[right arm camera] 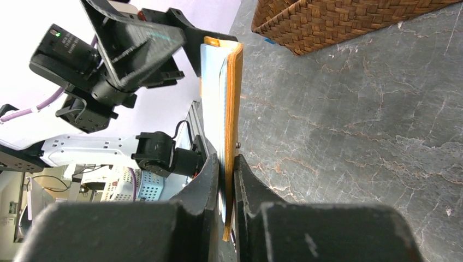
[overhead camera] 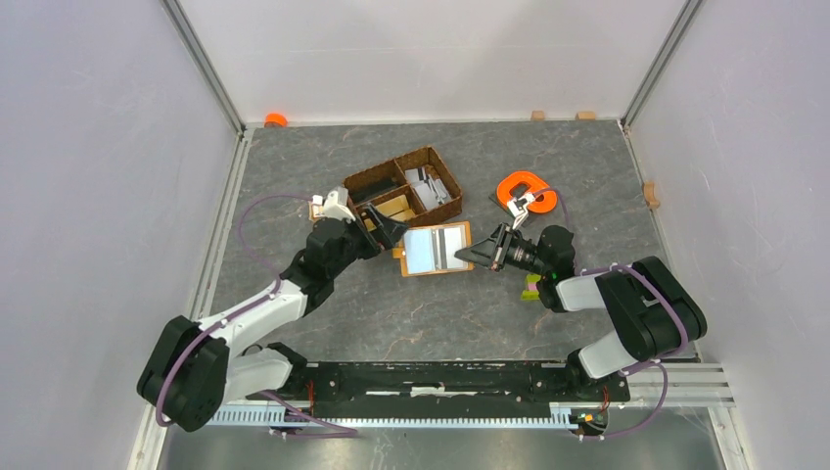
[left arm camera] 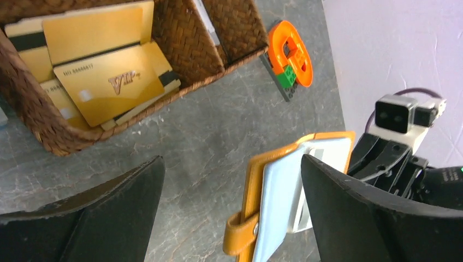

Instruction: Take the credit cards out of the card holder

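The card holder [overhead camera: 421, 251], tan with light blue and white cards inside, is held up at the table's centre, seen edge-on in the right wrist view [right arm camera: 232, 98]. My right gripper is shut on it at its side. My left gripper [overhead camera: 382, 227] is open, at the holder's upper left; in the left wrist view the holder [left arm camera: 245, 207] stands between and beyond the open fingers, apart from them as far as shows.
A woven basket [overhead camera: 431, 157] with compartments of yellow cards and other items sits behind. An orange toy [overhead camera: 524, 181] lies at the back right. The front of the table is clear.
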